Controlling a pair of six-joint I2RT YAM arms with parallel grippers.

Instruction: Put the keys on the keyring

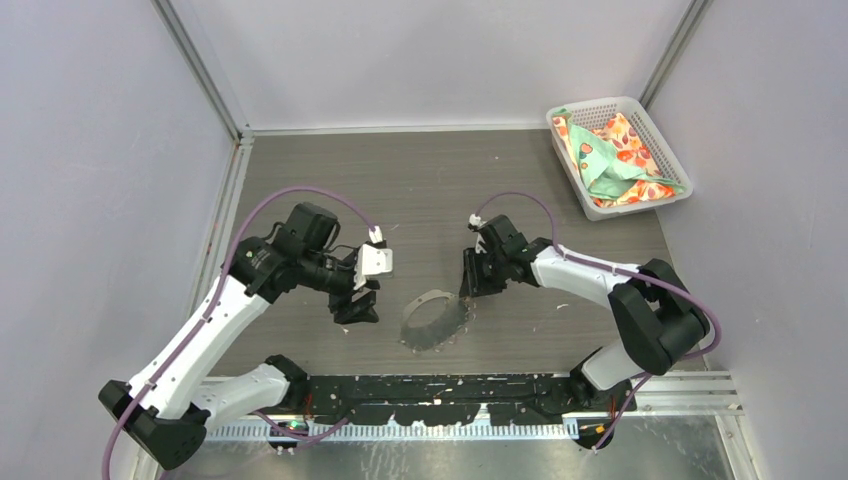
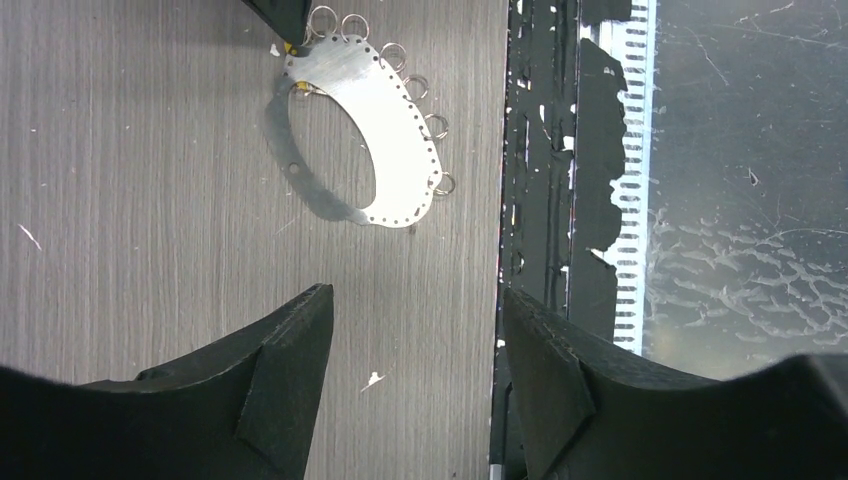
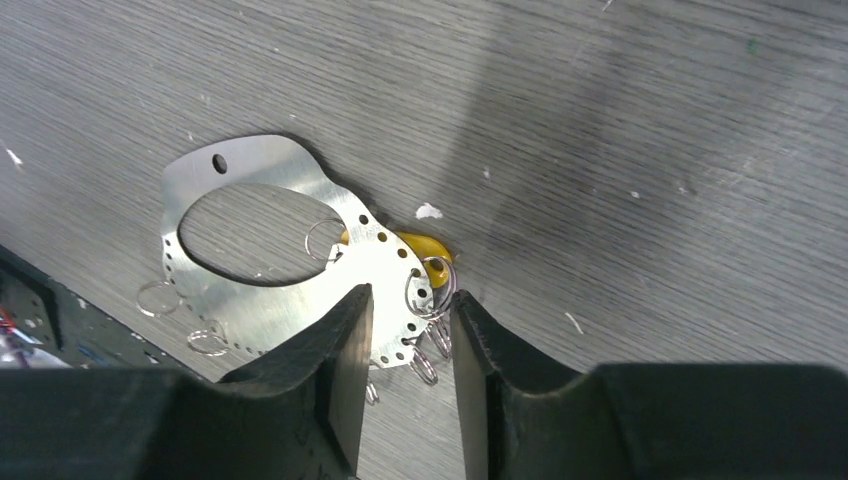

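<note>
A flat silver crescent-shaped metal plate (image 3: 290, 300) lies on the table, with small holes and several wire rings (image 3: 431, 287) along its outer edge. A yellow piece (image 3: 428, 250), perhaps a key head, shows partly from beneath the plate. My right gripper is part open over the plate's end; one ring appears between its fingertips, but I cannot tell whether they touch it. My left gripper stands part open left of the plate, above bare table, nothing between its fingers. In the top view the right gripper hides the yellow piece.
A white basket (image 1: 628, 212) holding patterned cloths (image 1: 610, 165) stands at the back right. Bare table (image 1: 400, 170) stretches behind both arms. A black strip and a white toothed rail (image 1: 380, 432) run along the front edge.
</note>
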